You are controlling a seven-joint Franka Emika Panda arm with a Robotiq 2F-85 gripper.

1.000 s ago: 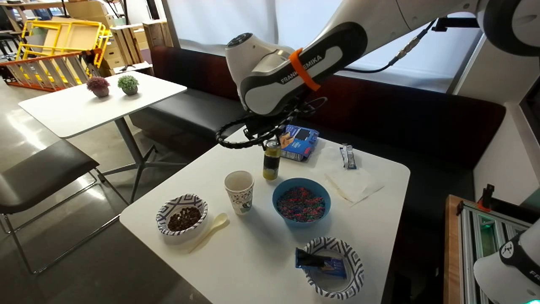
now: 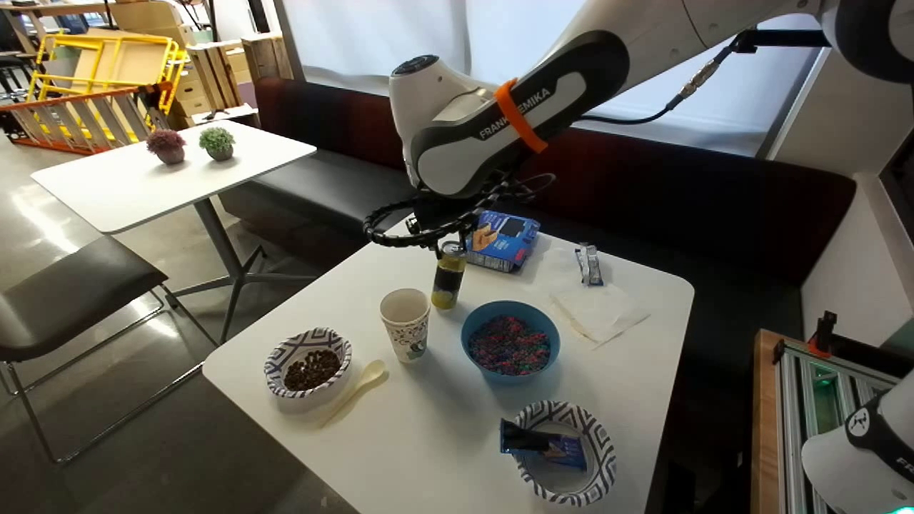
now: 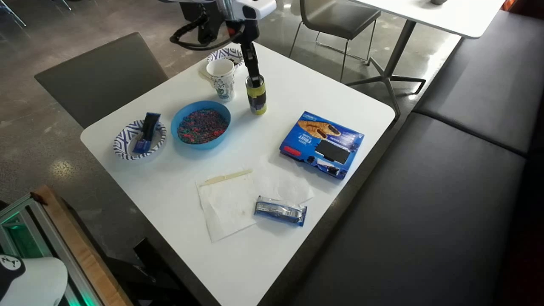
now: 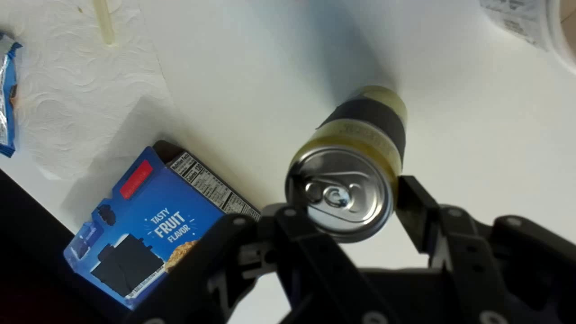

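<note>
A yellow can with a dark band (image 2: 448,278) is upright above or on the white table; whether its base touches the surface I cannot tell. My gripper is shut on it near the top, with one black finger on either side. The silver lid and pull tab (image 4: 341,189) face the camera in the wrist view. In exterior view 2, the black fingers reach down to the top of the can (image 3: 256,97).
A patterned paper cup (image 2: 405,324) stands close by the can, with a blue bowl of colourful bits (image 2: 553,347) also near. The blue snack box (image 3: 322,144), a wrapped bar (image 3: 280,210) and napkins (image 3: 224,209) lie elsewhere. Two patterned bowls and a spoon (image 2: 355,391) occupy the front.
The can and my gripper have shifted slightly left, toward the paper cup, in exterior view 1. The other items on the table look unmoved.
</note>
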